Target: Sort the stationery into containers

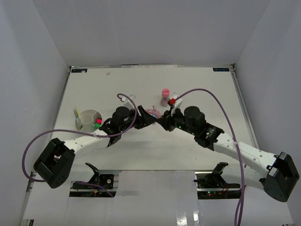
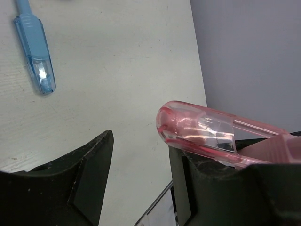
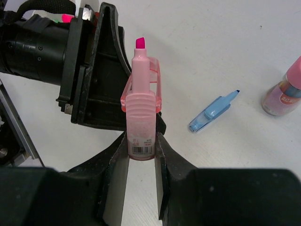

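Note:
A pink highlighter point(image 3: 141, 106) stands in my right gripper, which is shut on its barcode end; its magenta tip points up. My left gripper is part open, its fingers apart with bare table showing between them. In the left wrist view the highlighter's clear pink end point(image 2: 197, 127) lies across the right-hand finger, not between the two. From above, both grippers point(image 1: 151, 117) almost meet near the table's middle. On the table lies a blue highlighter point(image 3: 211, 113), largely hidden by the left gripper in the top view.
A pink-capped bottle point(image 1: 165, 96) stands behind the grippers. At the left, a round white container point(image 1: 97, 114) holds a white cup point(image 1: 86, 119) and several coloured items. The right and back of the table point(image 1: 207, 82) are clear.

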